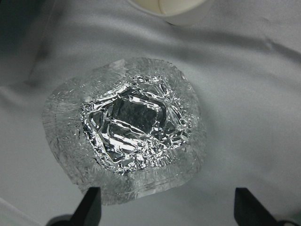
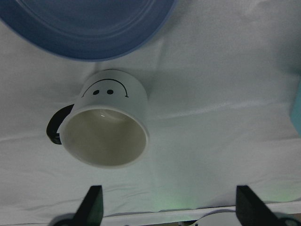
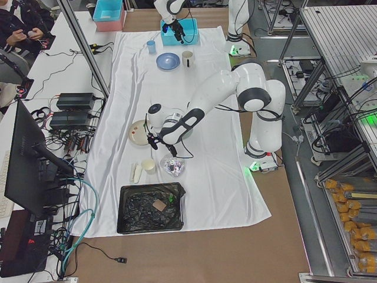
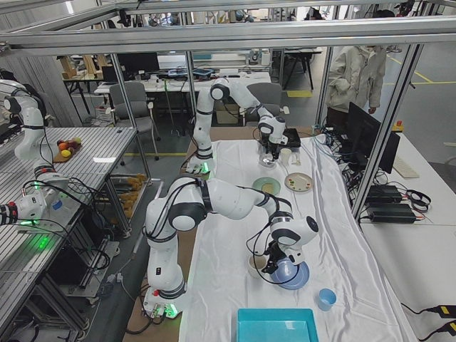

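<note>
My left gripper stands open above a crumpled foil-lined clear bowl [image 1: 122, 169], with nothing between its fingers; a white cup [image 1: 183, 19] sits beside the bowl. In the camera left view, that arm reaches over the plates in the middle of the cloth. My right gripper is open over a white mug [image 2: 131, 99] with a smiling face and black handle, empty inside. A blue plate [image 2: 94, 42] lies beside the mug, partly out of frame.
A black lined tray [image 3: 138, 209] lies at one end of the cloth, a cyan bin [image 4: 278, 328] at the other. A beige plate [image 4: 299, 182], a green plate [image 4: 267, 178] and a blue cup [image 4: 326, 299] also occupy the cloth. Monitors and cables line one side.
</note>
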